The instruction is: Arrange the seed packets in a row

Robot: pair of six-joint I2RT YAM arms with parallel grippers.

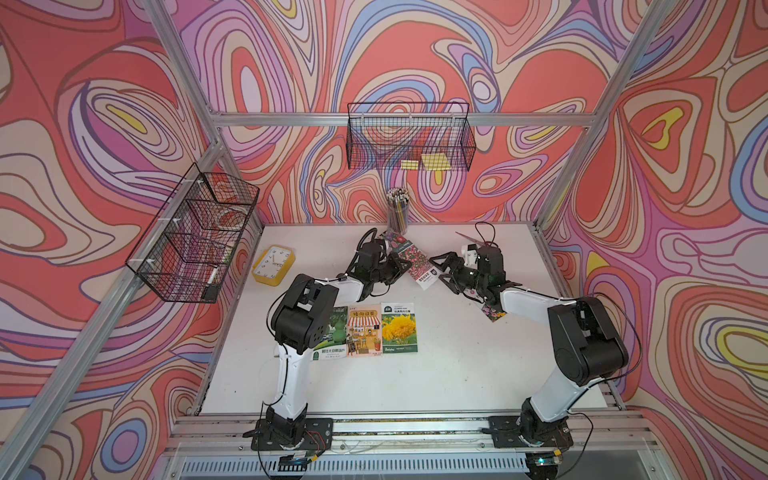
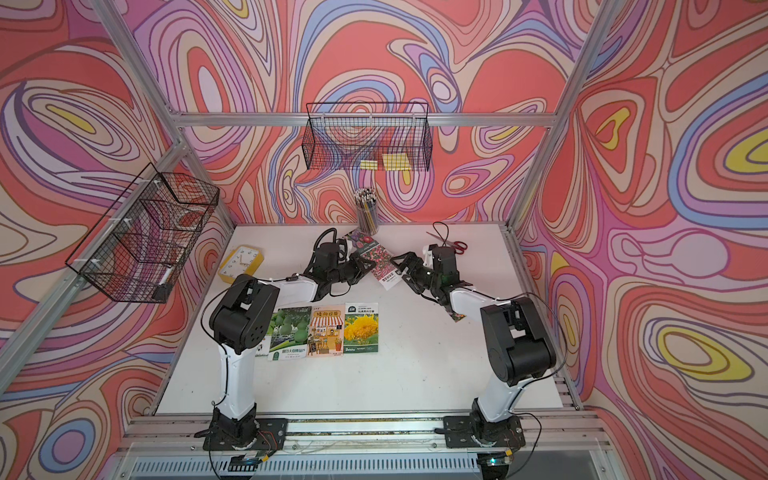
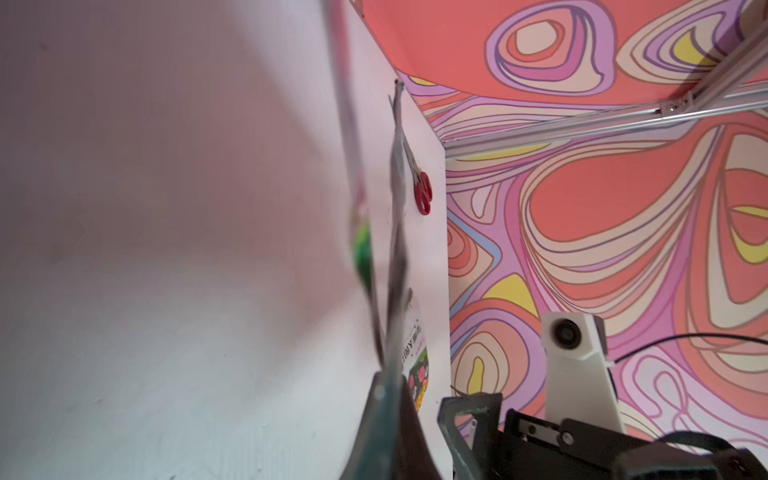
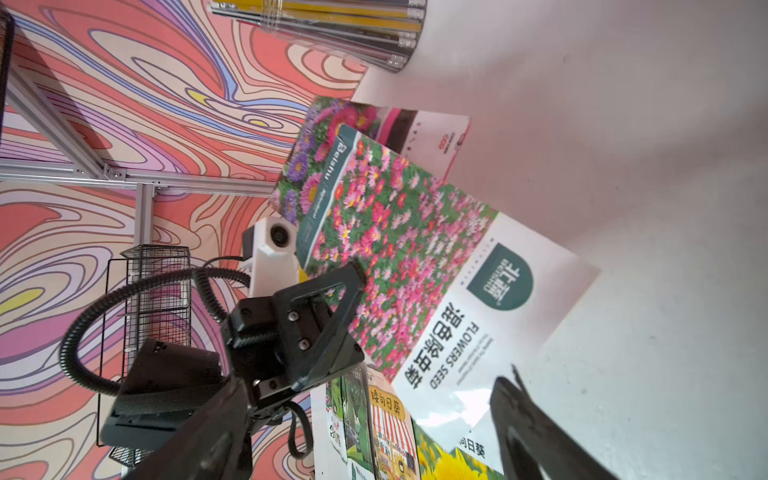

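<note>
My left gripper (image 1: 401, 266) is shut on a pink-flower packet (image 4: 400, 240), gripping its side edge. Behind it a purple-flower packet (image 4: 324, 148) overlaps; I cannot tell whether it is pinched too. The left wrist view shows two thin sheets edge-on near the fingers (image 3: 392, 432). To the right, my right gripper (image 1: 444, 272) stands open beside the pink-flower packet's white end, holding nothing. Side by side at the front lie a green vegetable packet (image 2: 289, 332), an orange storefront packet (image 1: 364, 329) and a yellow-flower packet (image 1: 399, 328). Another packet (image 2: 262, 349) shows partly past the left arm.
A further packet (image 1: 494, 315) is mostly hidden under the right arm. A pencil cup (image 1: 397, 212) stands at the back, a yellow clock (image 1: 273, 265) at back left and red scissors (image 2: 458, 247) at back right. Front right table is clear.
</note>
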